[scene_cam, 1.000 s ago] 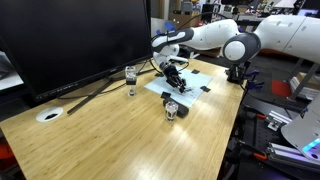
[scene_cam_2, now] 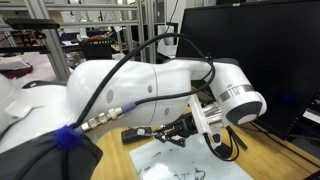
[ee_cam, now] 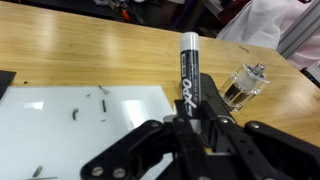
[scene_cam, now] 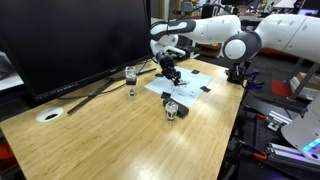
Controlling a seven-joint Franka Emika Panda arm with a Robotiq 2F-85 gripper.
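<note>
An Expo marker [ee_cam: 190,75], white with a dark label band and a grey end, stands out from my gripper in the wrist view. My black fingers are shut on its lower part. Behind it lies a white board [ee_cam: 60,125] carrying several short dark marks. In exterior view 1 the gripper [scene_cam: 174,82] hangs low over the board [scene_cam: 207,87]. Whether the marker touches the board cannot be told; its lower end is hidden by the gripper. A dark eraser-like block [scene_cam: 181,102] lies at the board's near edge.
Two clear jar-like objects stand near the board: one jar [scene_cam: 171,111] beside the dark block, another jar [scene_cam: 131,80] towards the monitor [scene_cam: 75,50]. A white round object [scene_cam: 50,115] lies far left. Most of the left and front table is bare.
The gripper and wrist have shifted slightly left in exterior view 1 over the last second. The board, block and jars look unmoved.
</note>
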